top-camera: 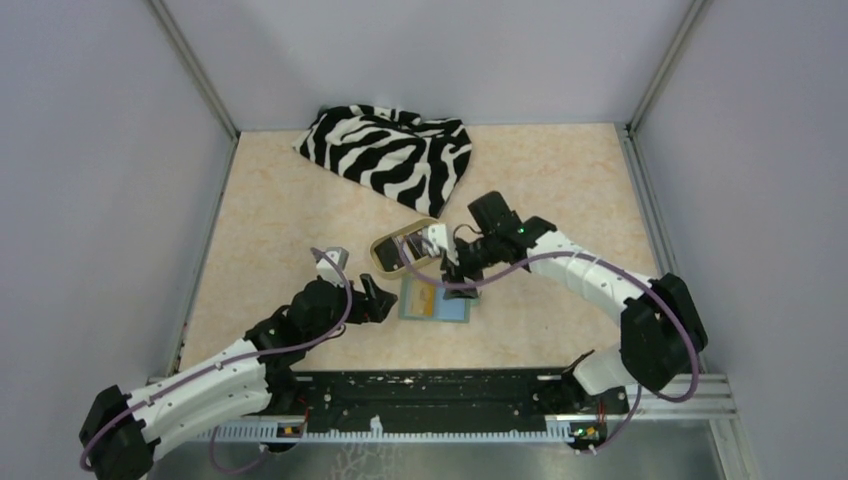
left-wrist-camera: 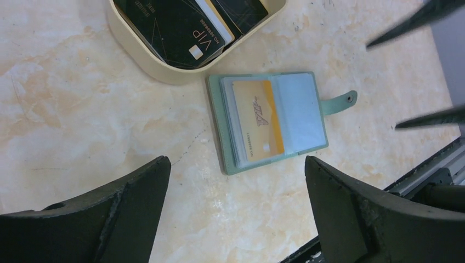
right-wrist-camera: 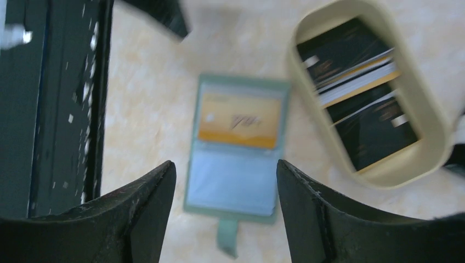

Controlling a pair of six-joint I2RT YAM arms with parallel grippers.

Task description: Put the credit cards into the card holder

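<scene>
A mint card holder [left-wrist-camera: 226, 159] lies open on the table, a yellow card [left-wrist-camera: 255, 126] in one side. Beside it, a cream oval tray [top-camera: 380, 263] holds dark cards [left-wrist-camera: 175, 30] and some lighter ones. My left gripper stands open left of the holder in the top view, nothing between its fingers. My right gripper is open above the holder and tray, empty; its view is blurred.
A zebra-patterned cloth [top-camera: 380, 155] lies at the back. The table [top-camera: 545, 170] is clear at the back right and left. The front edge has a dark rail.
</scene>
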